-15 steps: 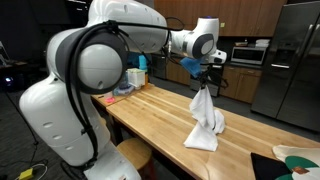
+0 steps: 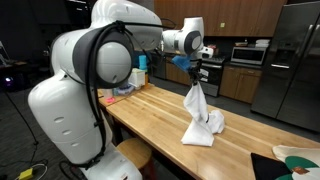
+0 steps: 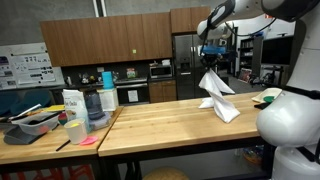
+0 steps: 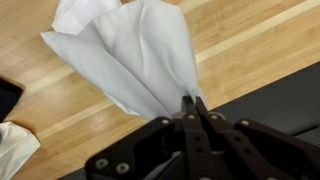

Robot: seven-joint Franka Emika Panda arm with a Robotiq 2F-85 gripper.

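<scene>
A white cloth (image 2: 197, 105) hangs from my gripper (image 2: 191, 83), its lower part resting on the wooden table (image 2: 165, 125). In exterior view 2 the cloth (image 3: 212, 83) drops from the gripper at the table's right side and spreads onto the surface. Up close in the wrist view, my gripper is shut with the cloth's gathered end at its fingertips. From there the cloth (image 4: 135, 55) fans out toward the upper left. Another white fold (image 4: 82, 12) shows at the top; whether it belongs to the same cloth, I cannot tell.
A black item (image 2: 268, 167) and a green-and-white item (image 2: 298, 156) lie at the table's right end. Cups, containers and a dish rack (image 3: 28, 122) crowd the far end. Much of the table's middle (image 3: 150, 130) is bare.
In exterior view 1 my gripper has shifted slightly left, drawing the top of the hanging cloth with it. The cloth's lower part still touches the table.
</scene>
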